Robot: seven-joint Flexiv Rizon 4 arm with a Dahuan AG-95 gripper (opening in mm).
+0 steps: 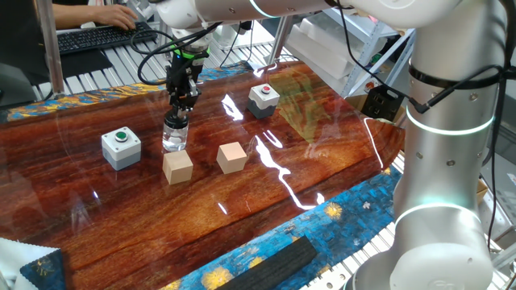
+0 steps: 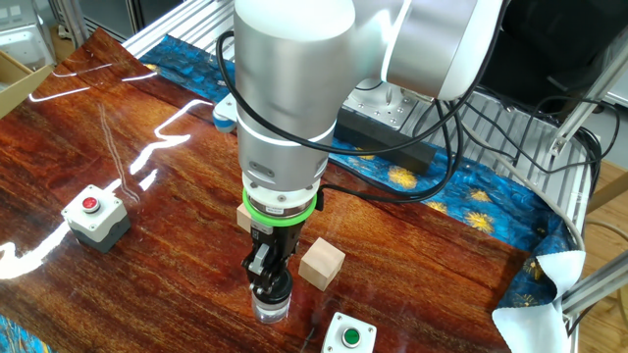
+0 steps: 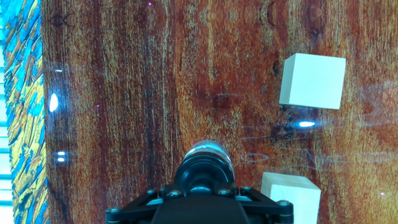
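Observation:
A small clear jar [image 1: 175, 137] with a black lid [image 1: 175, 121] is directly below my gripper [image 1: 179, 113], whose fingers reach down to the lid. In exterior view 2 the jar [image 2: 272, 311] is likewise right under the dark gripper [image 2: 269, 279]. Looking down in the wrist view, I see the lid [image 3: 205, 171] at bottom centre, with the jar's clear body [image 3: 209, 148] just beyond it. The fingertips blend into the dark lid, so their grip on it cannot be made out. Whether the jar touches the table is also unclear.
Two wooden cubes, the nearer cube [image 1: 177, 167] and another cube [image 1: 231, 158], lie close to the jar. A green-button box [image 1: 122, 149] stands left, a red-button box [image 1: 263, 101] behind right. The glossy table [image 1: 105, 217] is bare in front.

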